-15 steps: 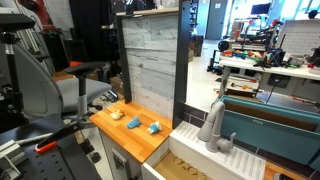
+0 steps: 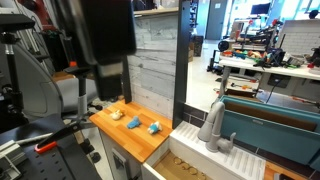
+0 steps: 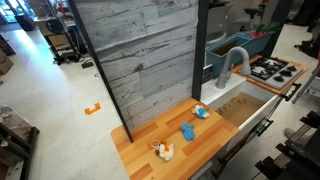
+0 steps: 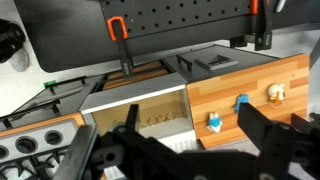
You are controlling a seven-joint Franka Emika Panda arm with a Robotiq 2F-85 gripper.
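Note:
My gripper hangs high above the toy kitchen in the wrist view, its two dark fingers (image 4: pixel 129 135) wide apart and nothing visible between them. On the wooden counter (image 3: pixel 185 145) lie three small items: a white one with orange (image 3: pixel 163 151), a blue one (image 3: pixel 187 131) and a white-and-blue one (image 3: pixel 200 111). From above, the white-and-blue item (image 4: pixel 214 122), the blue item (image 4: pixel 240 102) and the white-and-orange item (image 4: pixel 276 93) sit to the right, clear of the fingers. A large dark blurred part of the arm (image 2: pixel 110 45) fills the upper left of exterior view 1.
Beside the counter is a white sink (image 2: pixel 225 160) with a brown bottom and a grey faucet (image 2: pixel 212 125). Behind it stands a teal bin (image 2: pixel 262 128). Stove burners (image 3: pixel 272 68) lie beyond the sink. A tall grey wood-look panel (image 3: pixel 150 60) walls the counter's back.
A dark arm part has come into the upper left of exterior view 1, where it was absent before. The counter items have not moved.

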